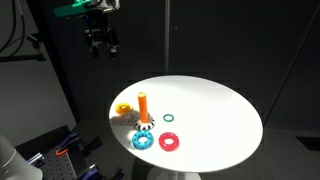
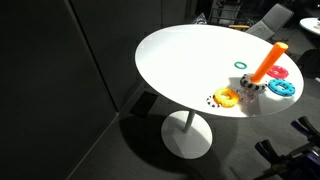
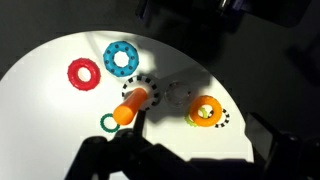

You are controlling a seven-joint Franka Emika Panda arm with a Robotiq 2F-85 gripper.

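Observation:
An orange post stands upright on the table, with a black-and-white ring round its foot. Beside it lie an orange-yellow ring, a blue ring, a red ring and a thin green ring. In the wrist view a pale, see-through ring shows between the post and the orange-yellow ring. My gripper is high up, left of the table and well clear of every ring. Its dark fingers are spread apart, with nothing held.
The round white table has wide bare room on its right side. Left of it, by the arm's base, dark hardware stands near the floor. Black curtains hang behind.

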